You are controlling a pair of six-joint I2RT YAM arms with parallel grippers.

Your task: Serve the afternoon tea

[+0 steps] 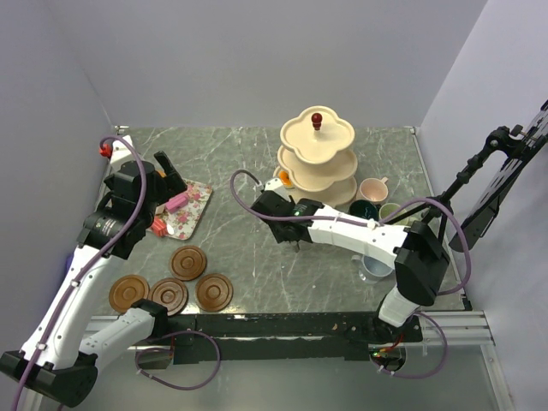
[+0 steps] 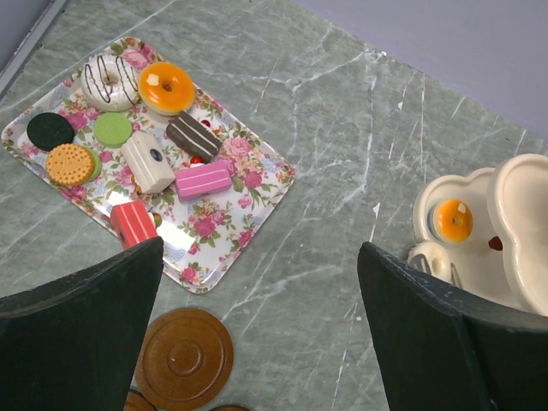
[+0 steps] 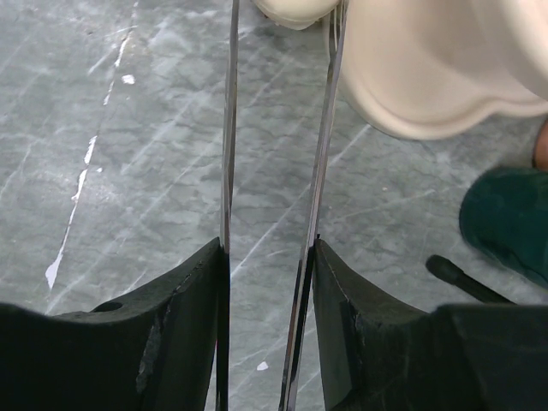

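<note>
A three-tier cream stand is at the back right. On its lowest shelf, in the left wrist view, lie an orange donut and a pale pastry with metal tong tips by it. My right gripper is low at the stand's front; the tongs run up from it to a cream piece at the top edge; whether the gripper is open or shut is unclear. My left gripper stands open above the floral tray of donuts, biscuits and cakes.
Brown coasters lie at the front left. Cups, including a pink one and a dark green one, stand right of the stand. A black jointed arm fixture rises at the right.
</note>
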